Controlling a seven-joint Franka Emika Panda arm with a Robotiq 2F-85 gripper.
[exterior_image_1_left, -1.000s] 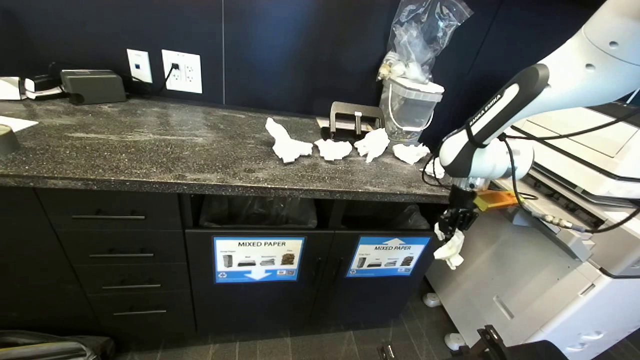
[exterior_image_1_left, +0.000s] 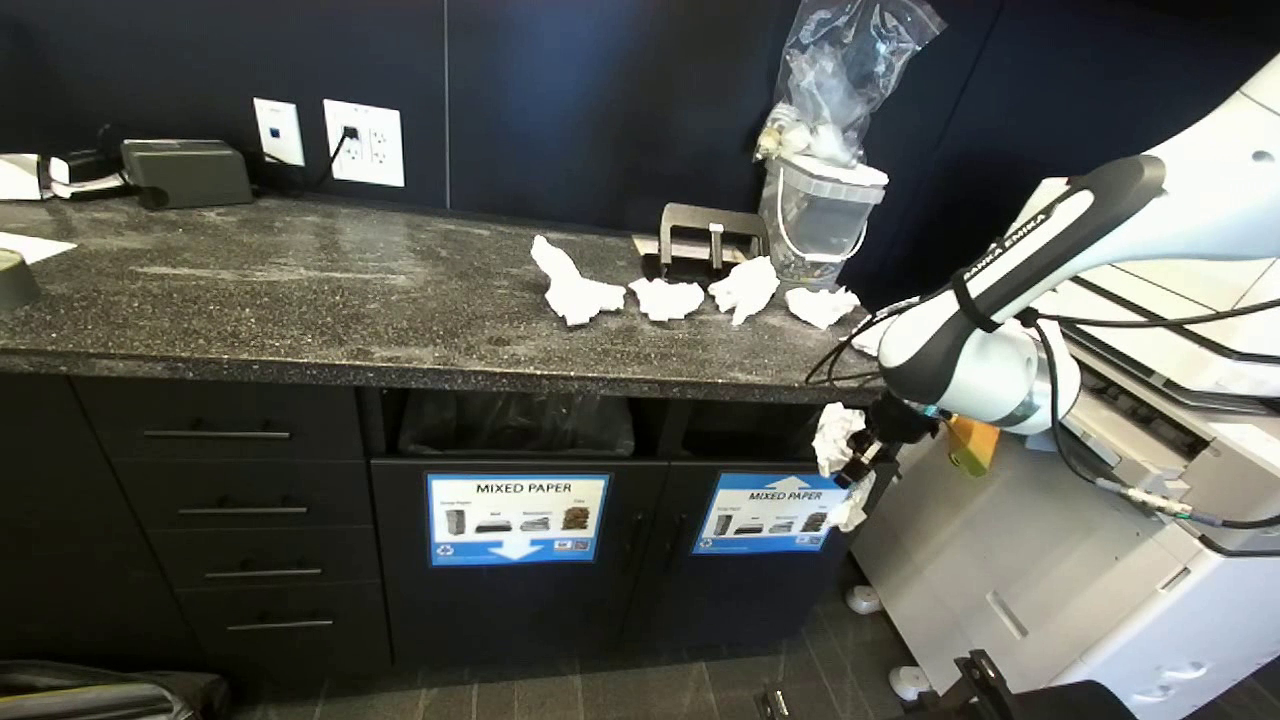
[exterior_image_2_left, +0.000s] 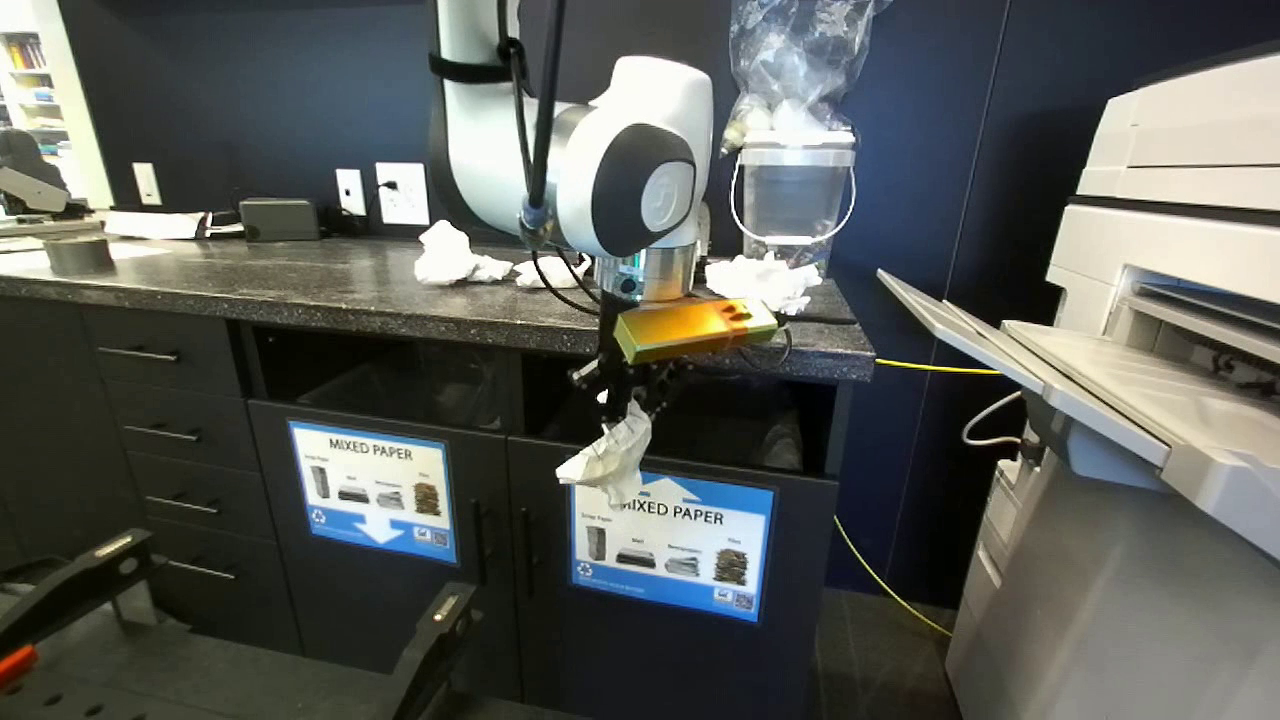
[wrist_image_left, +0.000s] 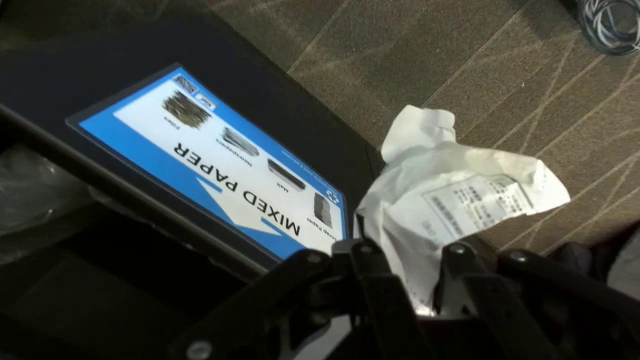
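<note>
A crumpled white paper (wrist_image_left: 456, 198) with a printed label hangs from my gripper, whose fingers are shut on it. In exterior view 2 the paper (exterior_image_2_left: 614, 456) dangles in front of the upper part of the right "MIXED PAPER" sign (exterior_image_2_left: 672, 540). My gripper (exterior_image_1_left: 858, 462) is below the counter's front edge, just outside the right bin opening (exterior_image_2_left: 720, 408). The dark opening lies to the lower left in the wrist view, and the paper is outside it, over the floor side.
Several crumpled papers lie on the counter (exterior_image_1_left: 360, 312), among them one at the left (exterior_image_1_left: 578, 294). Behind them stand a clear bucket (exterior_image_1_left: 822, 216) and a dark metal frame (exterior_image_1_left: 708, 228). A left bin opening (exterior_image_1_left: 516, 426) is alongside. The printer (exterior_image_1_left: 1008, 600) crowds the right.
The arm has tilted and the gripper has moved left in exterior view 1, carrying the paper from beside the printer to the right edge of the right cabinet door.
</note>
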